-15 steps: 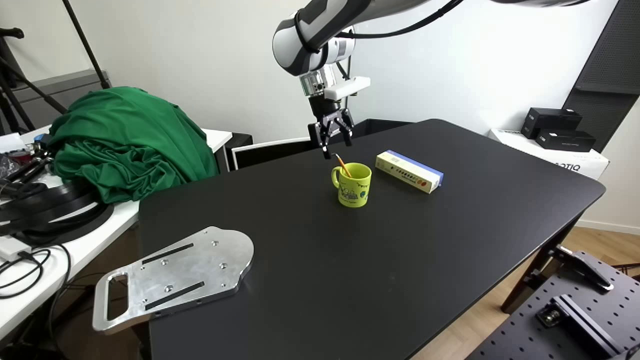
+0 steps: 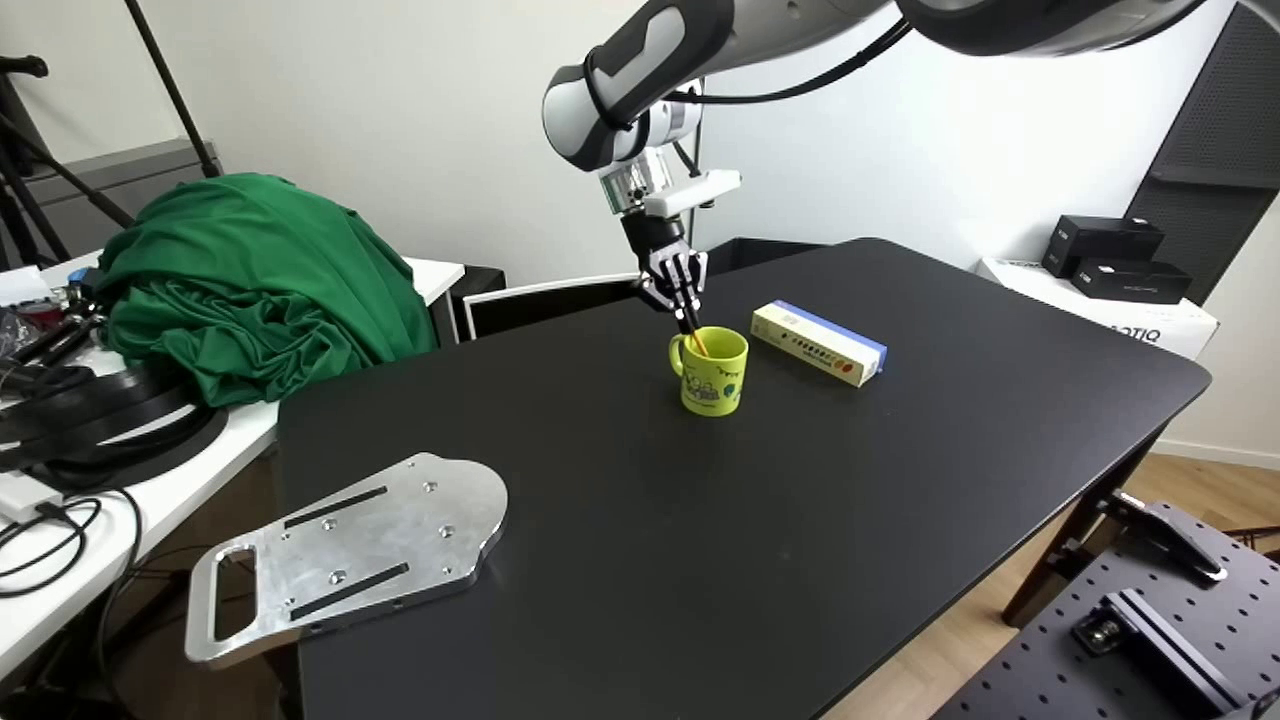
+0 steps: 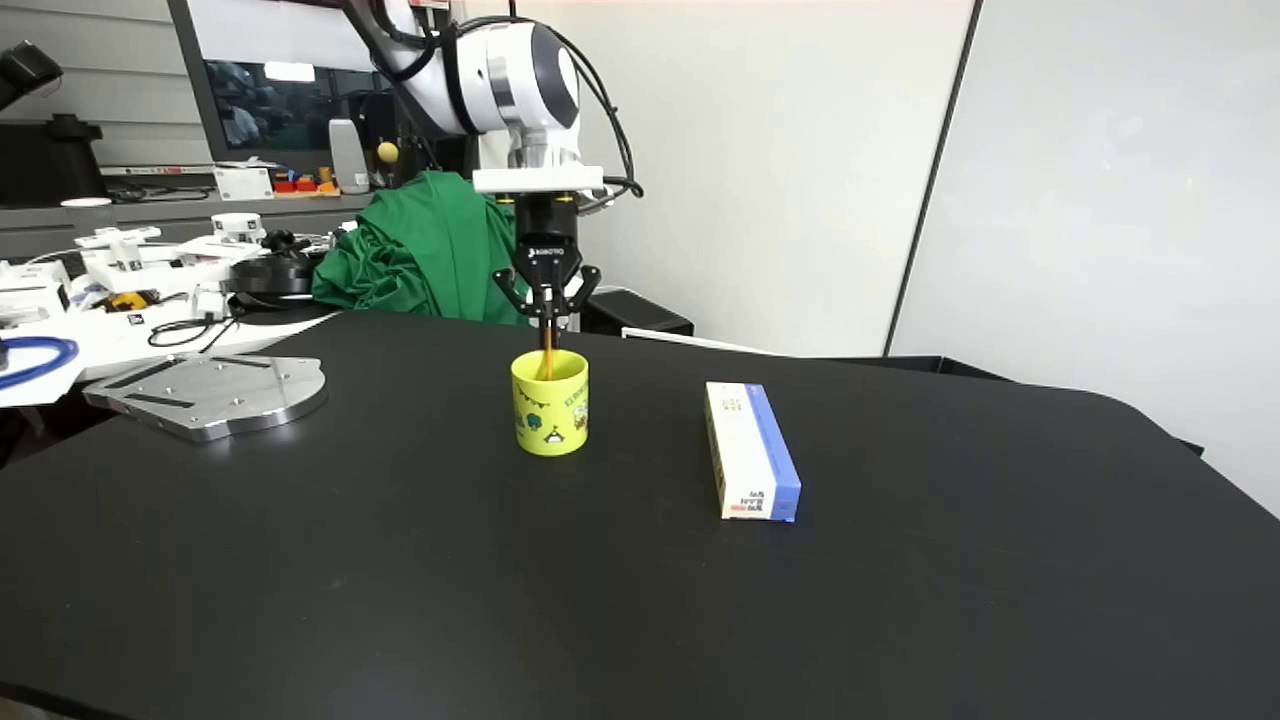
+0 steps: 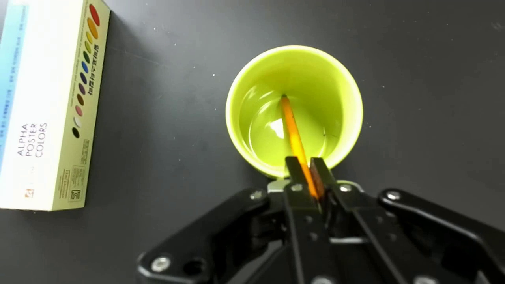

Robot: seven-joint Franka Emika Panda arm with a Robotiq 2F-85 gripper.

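A yellow-green mug point(image 2: 713, 382) with printed pictures stands upright on the black table, its handle on the left in exterior view 1. Inside it leans a thin orange stick point(image 4: 294, 135), like a brush or pencil, whose dark lower end rests within the mug in the wrist view. My gripper is shut on the stick's upper part, just over the mug's rim. In exterior view 2 the mug point(image 3: 549, 414) sits directly below the gripper point(image 3: 548, 324). The stick's top end is hidden between the fingers.
A white and blue box of poster colors point(image 2: 819, 342) lies beside the mug, a short gap away. The metal plate point(image 2: 372, 546) is at the table's left edge, near a green cloth point(image 2: 258, 282) on a side table. Most of the black table point(image 2: 744, 540) is bare.
One second ago the gripper was open above the stick. Now it is lower and shut on it. The mug has shifted very slightly to the right, and the stick looks steeper.
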